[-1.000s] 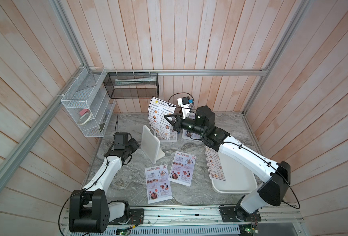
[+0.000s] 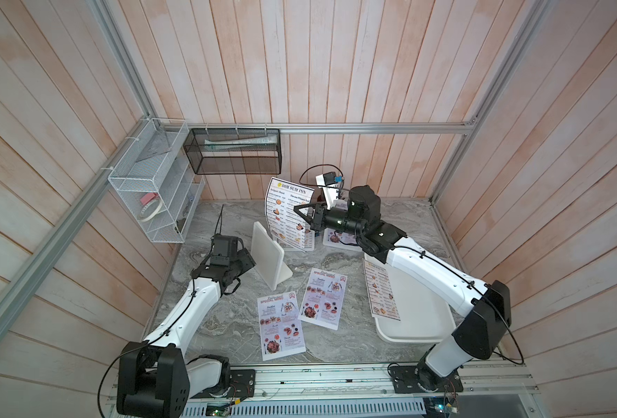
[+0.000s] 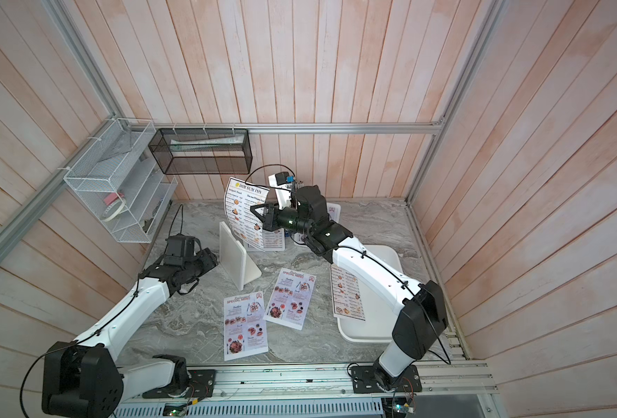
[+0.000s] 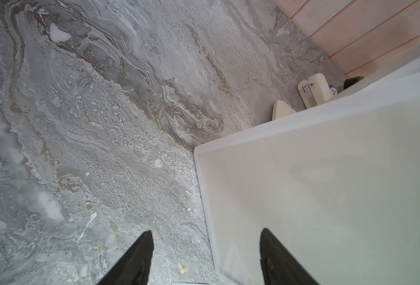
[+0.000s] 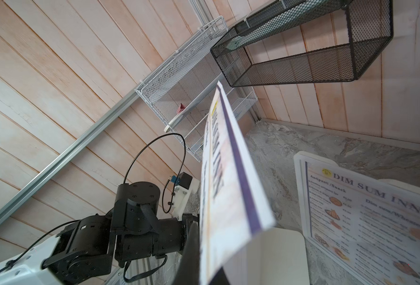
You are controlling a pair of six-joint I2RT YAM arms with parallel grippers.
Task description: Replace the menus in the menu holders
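Observation:
My right gripper [image 2: 304, 211] is shut on the edge of a Dim Sum Inn menu [image 2: 286, 204], holding it upright and slightly curled above the table. In the right wrist view that menu [image 5: 233, 185] appears nearly edge-on. An empty white menu holder [image 2: 267, 257] stands on the left of the table, to the right of my left gripper. In the left wrist view its fingers [image 4: 141, 258] are parted with nothing gripped between them; the white panel of the holder [image 4: 314, 185] reaches close to the right finger. Another holder with a Dim Sum Inn menu [image 5: 371, 223] stands behind.
Two purple menus [image 2: 281, 326] lie flat at the front centre. A white tray [image 2: 420, 322] with a menu [image 2: 381, 289] on it is at right, partly under the right arm. A black wire basket [image 2: 232, 163] and white wire shelves [image 2: 156, 188] hang at back left.
My left gripper has moved right, closer to the empty holder. The right gripper, still gripping the menu, has sunk slightly and shifted a little right.

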